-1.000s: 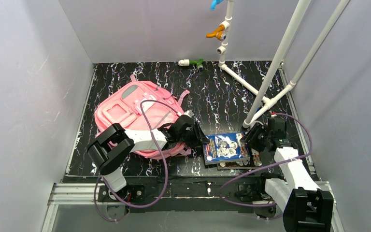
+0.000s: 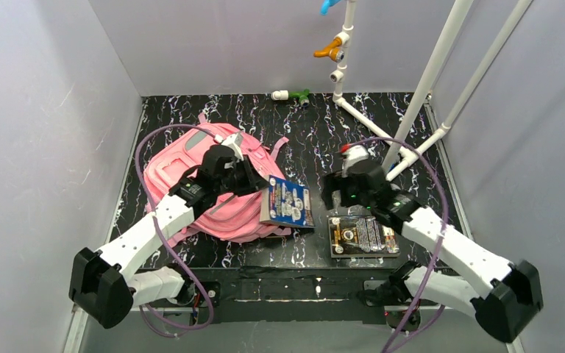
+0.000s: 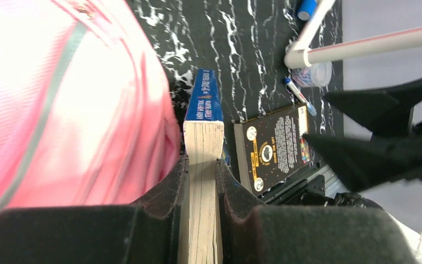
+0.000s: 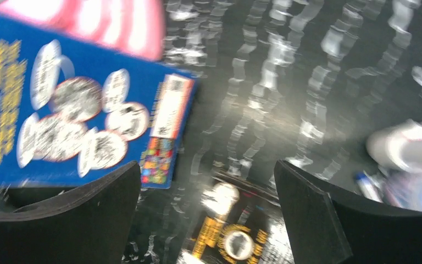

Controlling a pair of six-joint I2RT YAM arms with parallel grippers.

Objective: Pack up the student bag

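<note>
A thick blue book [image 2: 289, 202] hangs tilted beside the bag, its cover facing right. My left gripper is shut on this book; the pale page block stands between its fingers in the left wrist view. The pink bag [image 2: 224, 211] lies at the left of the counter, partly covered by my left arm. A second, black book [image 2: 363, 237] lies flat near the front edge. My right gripper [image 2: 332, 193] stands open to the right of the blue book, above the counter, with nothing between its fingers.
White pipes [image 2: 412, 151] rise at the right of the black marbled counter [image 2: 316, 140]. Near their base lie a clear container [image 3: 320, 75] and a pen [image 3: 299, 94]. A green fitting [image 2: 300, 96] sits at the back. Counter space between bag and pipes is clear.
The blue book has left the top of the black book, carried leftward and tilted up by my left gripper. My right gripper has let go of its side and moved left, away from the pipes.
</note>
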